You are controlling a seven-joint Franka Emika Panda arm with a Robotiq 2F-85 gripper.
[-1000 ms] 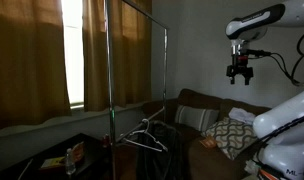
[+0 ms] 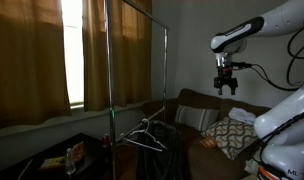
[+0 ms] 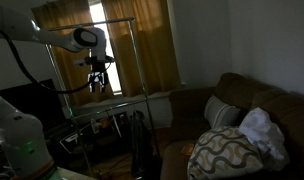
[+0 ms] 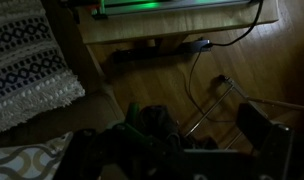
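Note:
My gripper [image 2: 225,91] hangs in the air above the sofa side of the room. Its fingers stand open, and no held object shows between them. In the wrist view, the dark fingers [image 4: 254,124] frame the lower middle of the picture. A white hanger [image 2: 150,131] sits at a dark garment [image 2: 170,140], well below and left of the gripper. The metal clothes rack [image 2: 110,75] stands farther left. From the other side, the gripper [image 3: 96,84] appears high up near the rack [image 3: 139,60]. Poor light hides much of the dark garment's shape.
A brown sofa [image 2: 197,100] bears a striped pillow [image 3: 221,113], a patterned pillow [image 3: 222,153] and white cloth [image 3: 262,132]. Small items stand on a dark table [image 2: 52,158] at left. The wrist view shows a wooden board edge [image 4: 112,27] and floor below.
In exterior view 1, the arm has swung left and the gripper has come somewhat lower. The hanger, garment and rack look unmoved.

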